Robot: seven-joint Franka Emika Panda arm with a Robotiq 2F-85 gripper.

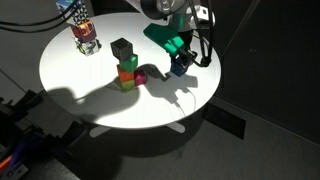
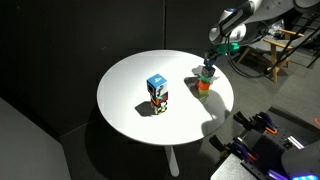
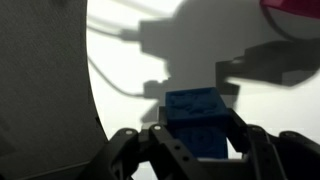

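A blue block [image 3: 195, 104] sits between the fingers of my gripper, which is shut on it. In exterior view 1 the gripper [image 1: 183, 60] is over the right side of the round white table [image 1: 165, 110], with the blue block [image 1: 179, 69] beneath it and a shadow below. Left of it stands a stack of coloured blocks [image 1: 127, 74] with a black cube [image 1: 122, 48] on top. A magenta block [image 1: 140, 77] lies right beside the stack.
A patterned tower [image 1: 85, 38] stands at the table's far left; exterior view 2 shows it [image 2: 158, 95] with a blue top. The table's front is clear. The magenta block [image 3: 295, 5] shows at the wrist view's corner.
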